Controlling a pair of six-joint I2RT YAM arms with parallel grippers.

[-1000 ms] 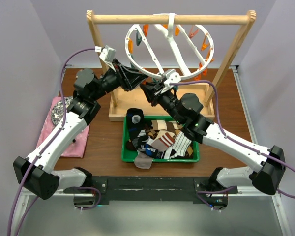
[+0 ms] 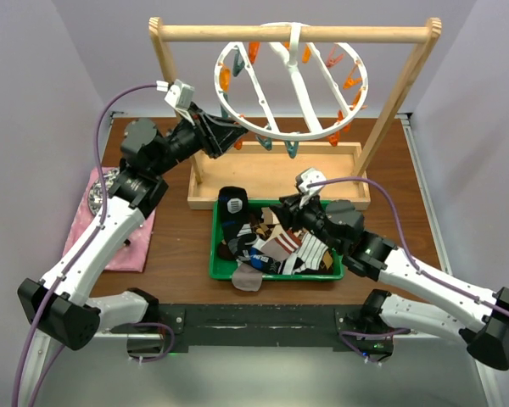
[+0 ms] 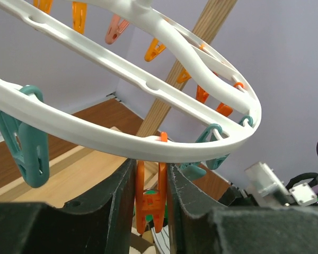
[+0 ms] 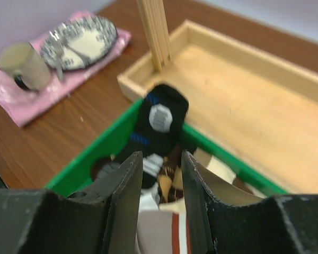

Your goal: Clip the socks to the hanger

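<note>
The white round hanger (image 2: 293, 133) with coloured clips hangs from a wooden frame. At its left front my left gripper (image 2: 233, 136) is shut on an orange clip (image 3: 151, 203), just under the ring. My right gripper (image 2: 285, 212) is over a green bin (image 2: 215, 246) of socks, its fingers parted, nothing clearly between them. In the bin lie a black sock (image 4: 164, 111) at the left, a striped sock (image 2: 311, 250) and several others; a grey one (image 2: 247, 280) drapes over the front rim.
A wooden tray (image 2: 280, 170) sits behind the bin, between the frame's posts. At the left is a pink mat (image 2: 131, 254) with a patterned plate (image 4: 82, 45) and a cup (image 4: 29, 66).
My right gripper has come down and away from the left gripper and the hanger to over the bin. The left gripper stays at the ring, with only slight movement.
</note>
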